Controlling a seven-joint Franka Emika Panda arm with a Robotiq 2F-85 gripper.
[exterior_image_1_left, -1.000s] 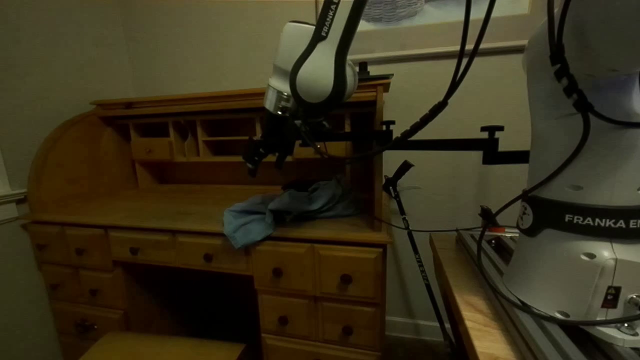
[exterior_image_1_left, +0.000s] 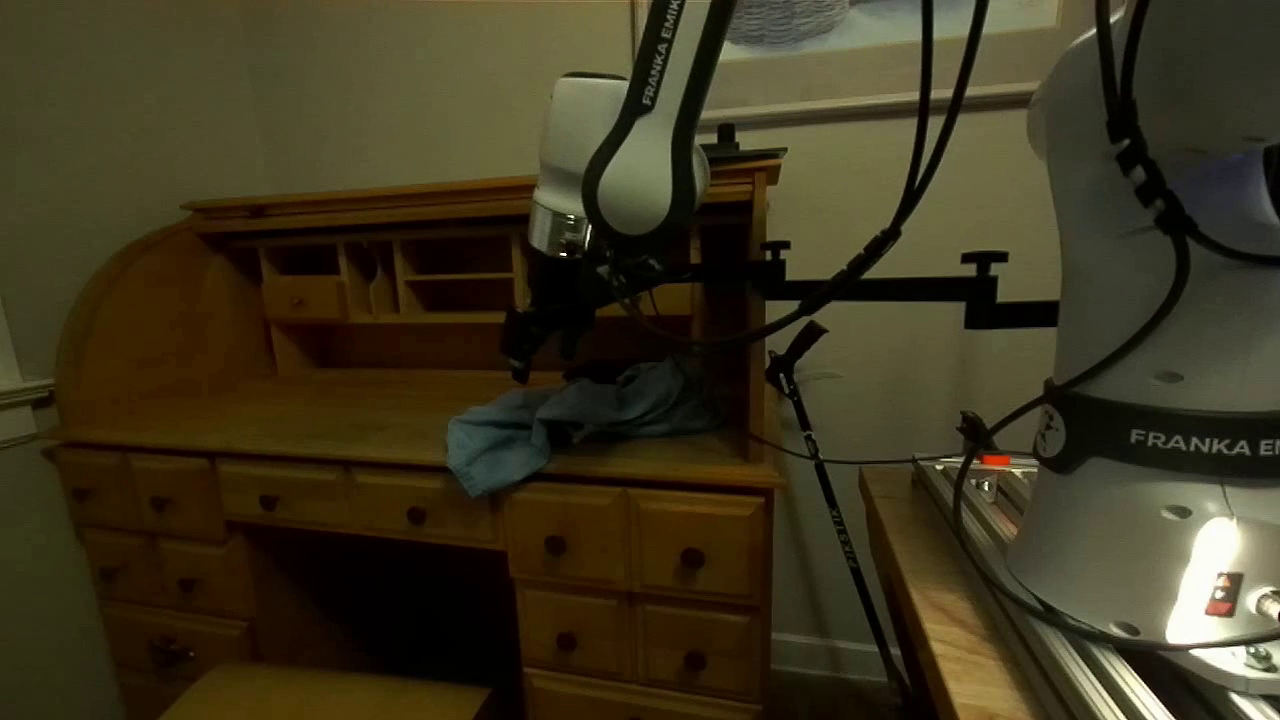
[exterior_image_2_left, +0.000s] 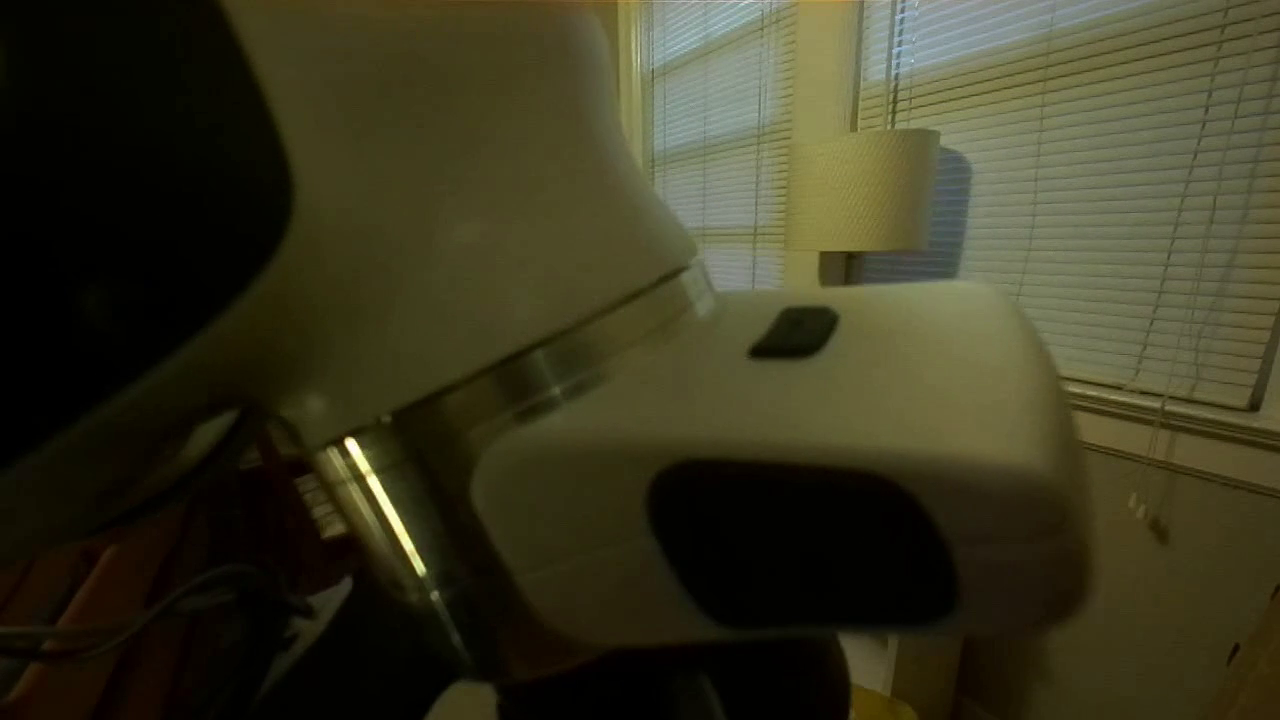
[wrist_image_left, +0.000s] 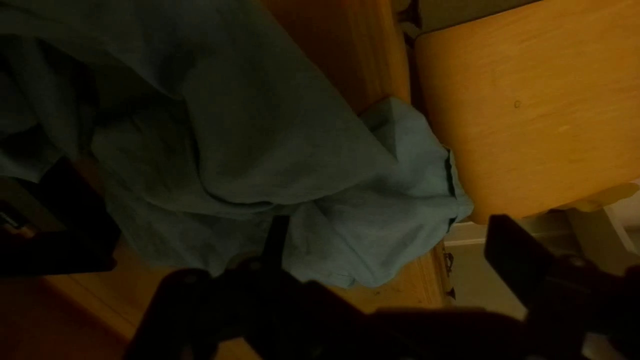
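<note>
A crumpled blue-grey cloth (exterior_image_1_left: 504, 434) lies at the right of the wooden desk's top, one end hanging over the front edge. My gripper (exterior_image_1_left: 546, 364) is above the desktop near the cloth, pointing down, apart from it. In the wrist view the cloth (wrist_image_left: 282, 150) spreads across the left and middle, folded over itself. The gripper is open there, its dark fingers wide apart, with nothing gripped between them. A black object (wrist_image_left: 60, 222) lies beside the cloth at the left. In exterior view 2 the arm's hand housing blocks the desk.
The roll-top desk (exterior_image_1_left: 300, 414) has cubbies rising at its back and a side wall at the right. Its left top is bare. A stool (exterior_image_1_left: 324, 694) stands in front. A black grabber stick (exterior_image_1_left: 828, 492) leans by the desk's right side.
My gripper has come down toward the desktop and shifted slightly right. The cloth lies as it did before.
</note>
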